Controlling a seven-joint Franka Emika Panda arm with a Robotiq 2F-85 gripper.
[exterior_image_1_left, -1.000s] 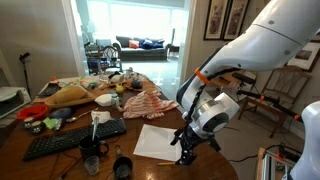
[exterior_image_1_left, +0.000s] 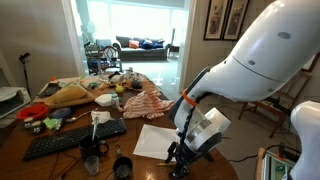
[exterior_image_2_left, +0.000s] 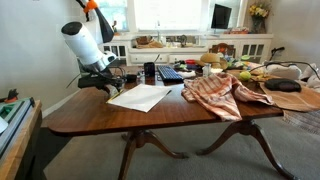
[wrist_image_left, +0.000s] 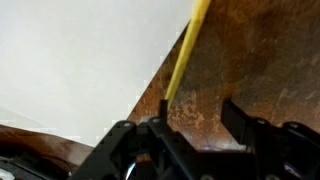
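Note:
A yellow pencil-like stick (wrist_image_left: 183, 58) lies across the paper's edge in the wrist view, its lower end close to my gripper's left finger (wrist_image_left: 158, 127). My gripper stands part open, with bare wood showing between its fingertips. I cannot tell whether the left finger touches the stick. A white sheet of paper (wrist_image_left: 80, 55) fills the left side of this view. In exterior view 1 the gripper (exterior_image_1_left: 178, 166) is low over the table, just in front of the paper (exterior_image_1_left: 154, 141), and partly hidden by the arm.
Left of the gripper are a dark cup (exterior_image_1_left: 122, 166), a mug (exterior_image_1_left: 91, 165) and a black keyboard (exterior_image_1_left: 75, 139). A striped cloth (exterior_image_1_left: 147, 105) lies behind the paper. Several foods and dishes crowd the back. The table's near edge is close to the arm (exterior_image_2_left: 85, 47).
The arm has come lower and nearer to exterior view 1, its gripper now down by the stick in front of the paper. Paper and cups have stayed put.

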